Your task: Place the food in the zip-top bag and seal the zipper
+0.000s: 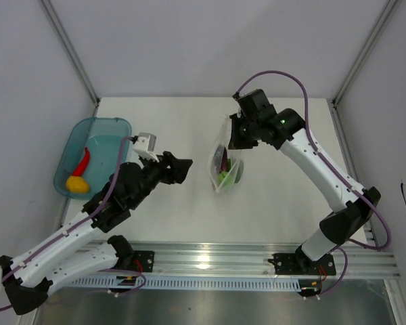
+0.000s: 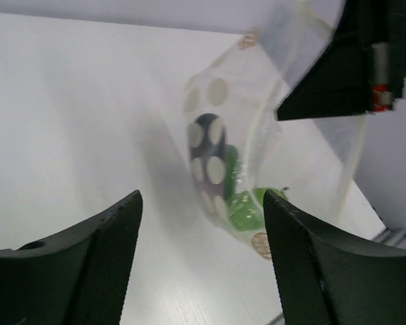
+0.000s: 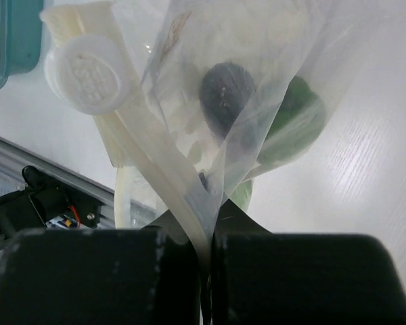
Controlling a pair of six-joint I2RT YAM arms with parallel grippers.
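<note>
A clear zip top bag (image 1: 229,162) hangs near the table's middle, its rim pinched by my right gripper, which is shut on it. Green and dark purple food shows through the plastic: a dark purple piece (image 3: 227,98) and a green piece (image 3: 298,116) in the right wrist view. A white round slider (image 3: 88,74) is on the bag's edge. To the left of the bag, my left gripper (image 1: 183,169) is part open and empty; its fingers (image 2: 115,237) stand apart in the left wrist view, with the bag (image 2: 220,95) beyond them.
At the table's left lies a teal bin (image 1: 115,127) holding a red pepper (image 1: 82,162) and a yellow item (image 1: 77,184). White table surface (image 1: 284,210) is clear to the bag's right and in front of it.
</note>
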